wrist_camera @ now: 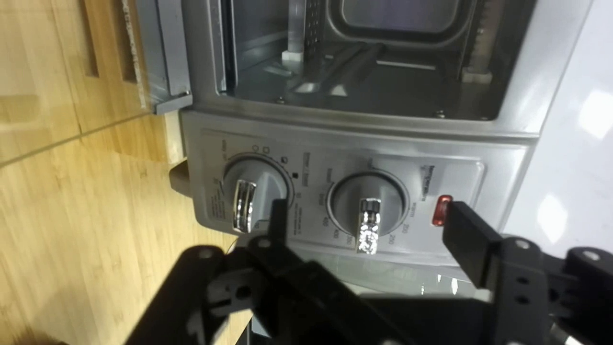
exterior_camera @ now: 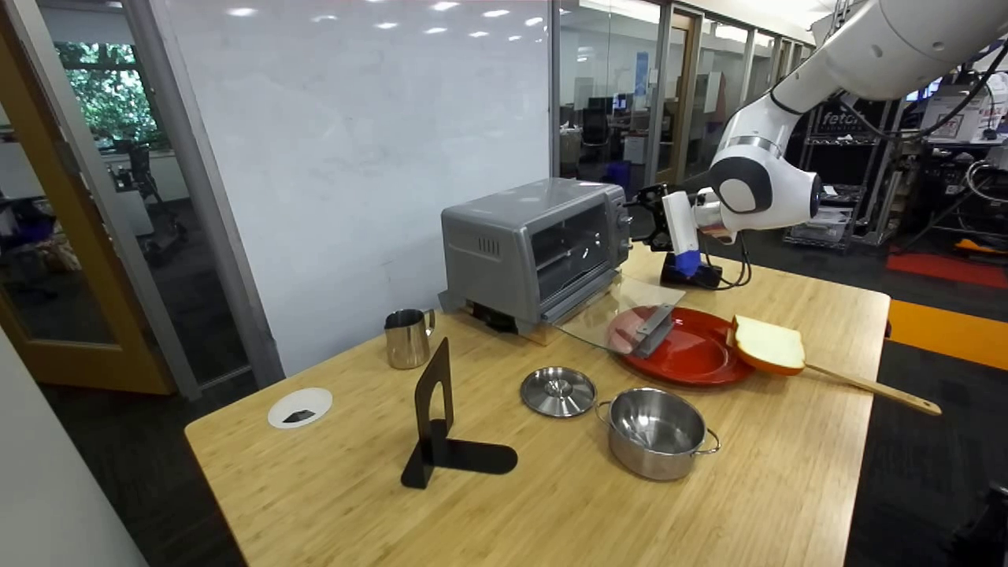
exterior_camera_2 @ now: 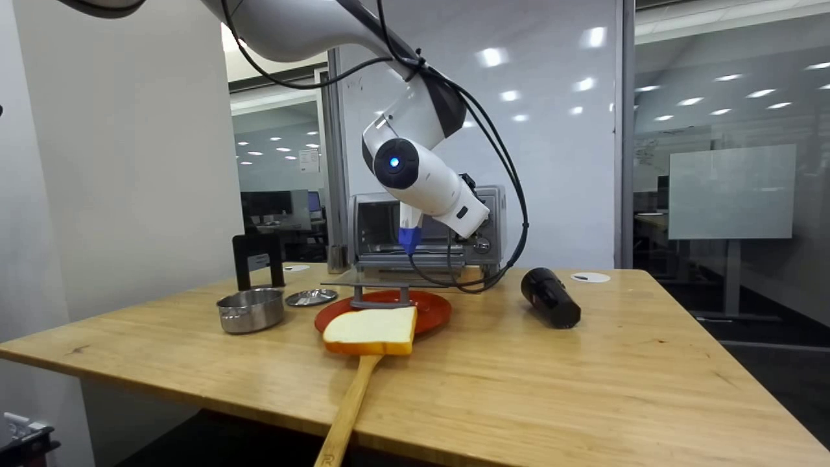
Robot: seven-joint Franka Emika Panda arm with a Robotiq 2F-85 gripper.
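Observation:
The grey toaster oven [exterior_camera: 529, 246] stands against the white wall with its glass door [exterior_camera: 605, 316] lowered. My gripper faces the oven's control panel, its fingers [wrist_camera: 468, 233] apart. Between them in the wrist view appears the temperature knob [wrist_camera: 350, 204], with a shiny grip; whether either finger touches it cannot be told. The other knob [wrist_camera: 264, 184] lies to the left, beyond the left finger. A red indicator light [wrist_camera: 442, 210] shows by the right fingertip. Nothing is visibly held.
Under the lowered door sits a red plate [exterior_camera: 694, 350]. Bread [exterior_camera: 767, 342] rests on a wooden-handled spatula [exterior_camera: 874, 387] beside it. A steel pot [exterior_camera: 652, 439], a lid [exterior_camera: 557, 391], a pitcher [exterior_camera: 407, 340] and a black bookend [exterior_camera: 435, 420] stand leftward. A black cylinder [exterior_camera_2: 549, 297] lies near the oven.

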